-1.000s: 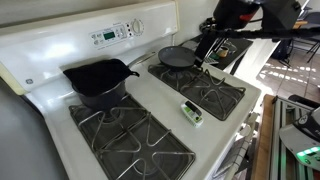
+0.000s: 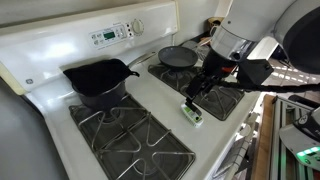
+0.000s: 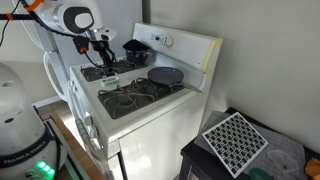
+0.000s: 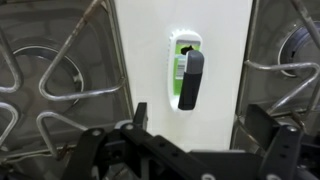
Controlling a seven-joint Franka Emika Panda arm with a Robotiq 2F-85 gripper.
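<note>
A scrub brush with white bristles, a green label and a black-and-grey handle [image 4: 190, 82] lies on the white strip between the stove's burners. It is small in exterior view 1, where the brush [image 2: 192, 113] sits right of the front grate. My gripper is open, its two fingers wide apart at the lower edge of the wrist view, with nothing between them. The brush appears ahead of the gap between the fingers. In exterior view 1 the gripper [image 2: 196, 88] hangs above the stove, close to the brush; the exact height is hard to judge.
A black pot [image 2: 102, 84] stands on a back burner, its handle pointing right. A dark frying pan [image 2: 178, 57] rests on the other back burner. Metal grates [image 2: 145, 150] flank the white strip. A white board with a black checkered pattern [image 3: 235, 142] lies on a dark surface beside the stove.
My arm has come down and toward the brush from farther back and higher up. The brush, pot and pan have not moved.
</note>
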